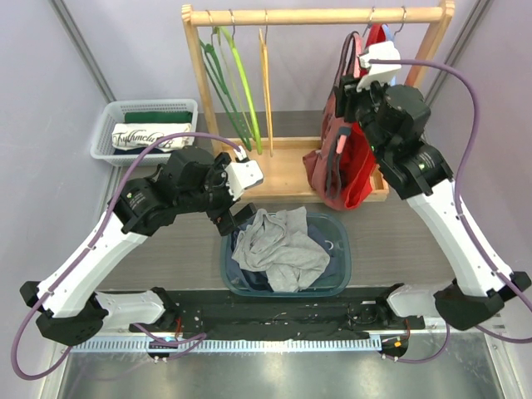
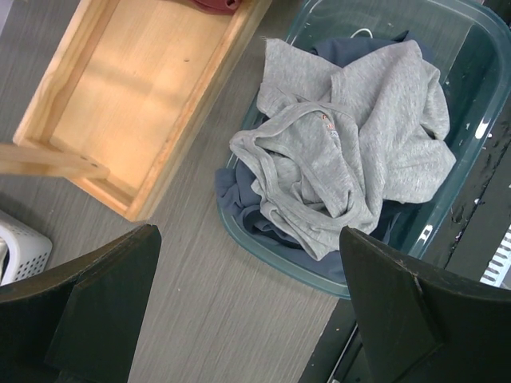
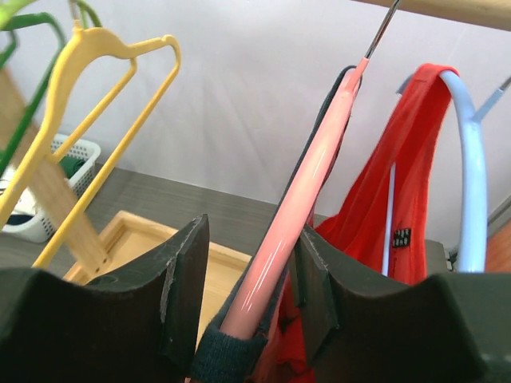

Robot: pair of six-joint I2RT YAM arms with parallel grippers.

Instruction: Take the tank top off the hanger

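A dull red tank top (image 1: 328, 179) with dark trim hangs from the rack's right side on a pink hanger (image 3: 307, 175). High up near the rail, my right gripper (image 1: 349, 91) is shut on the hanger, whose pink arm runs between the fingers in the right wrist view. The dark strap edge lies along the hanger there; whether it is pinched too, I cannot tell. My left gripper (image 1: 233, 218) stands open and empty, above the left side of the blue-green bin (image 1: 287, 291).
Grey cloth (image 1: 287, 249) lies in the bin. A red garment (image 3: 415, 159) on a blue hanger (image 3: 471, 175) hangs just right of the tank top. Green hangers and a yellow hanger (image 3: 120, 175) hang left. A white basket (image 1: 150, 106) stands back left.
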